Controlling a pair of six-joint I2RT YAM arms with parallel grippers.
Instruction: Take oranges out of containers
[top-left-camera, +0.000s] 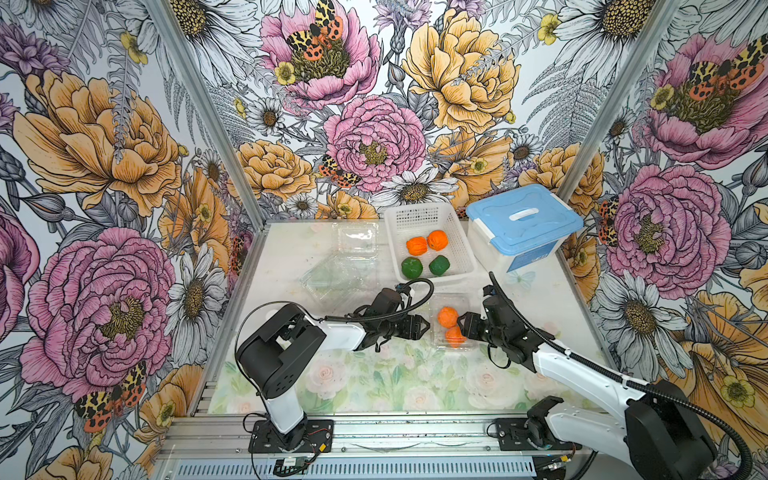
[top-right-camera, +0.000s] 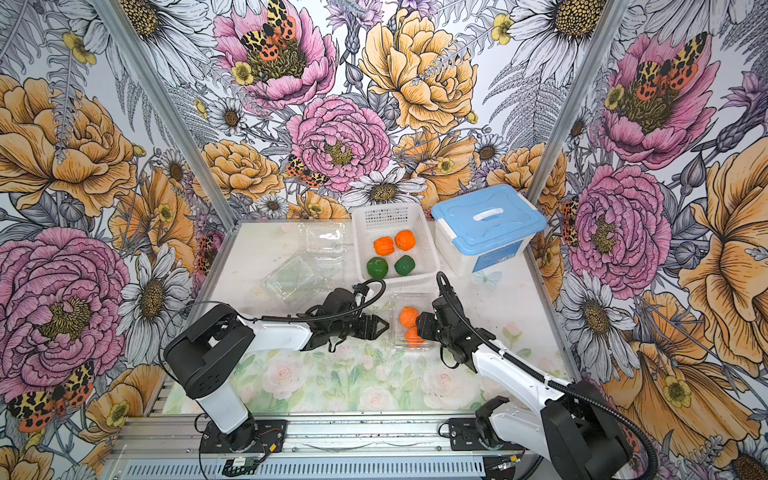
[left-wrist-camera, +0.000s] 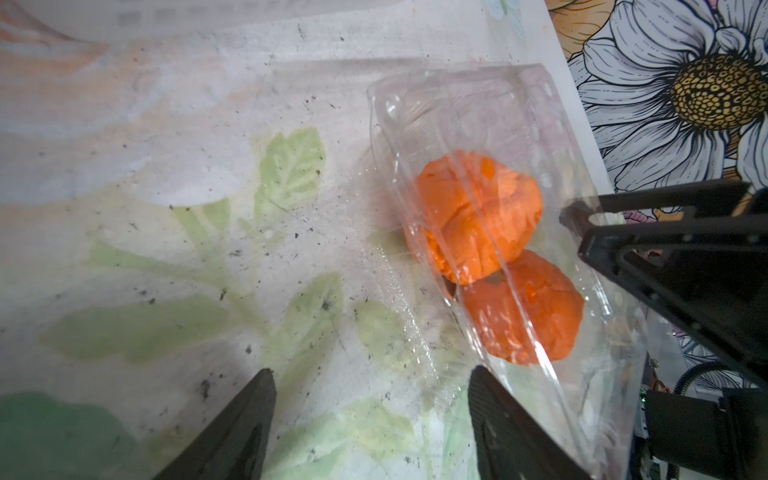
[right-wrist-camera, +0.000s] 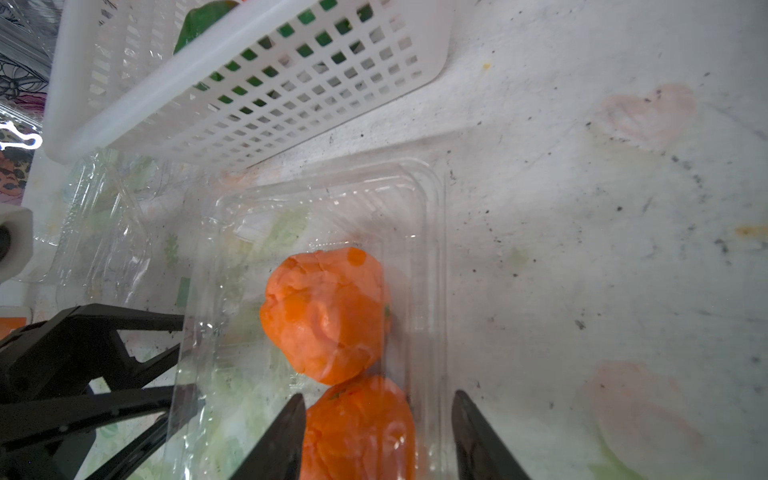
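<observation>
Two orange fruits, one (right-wrist-camera: 326, 313) farther back and one (right-wrist-camera: 360, 432) nearer, lie touching inside a clear plastic container (right-wrist-camera: 429, 264) on the table. The container looks covered by clear plastic above the fruits. At its left side stands my left gripper (top-left-camera: 425, 326), parted, with only table showing between its fingers in the left wrist view. My right gripper is over the container's right side, its fingers (right-wrist-camera: 280, 444) apart on either side of the container's right wall and part of the nearer orange, gripping neither as far as shows.
A white perforated basket (top-left-camera: 392, 240) behind holds two orange and two green fruits. To its right is a white box with a blue lid (top-left-camera: 524, 214). Empty clear containers (top-left-camera: 356, 238) lie at the back left. The front of the table is free.
</observation>
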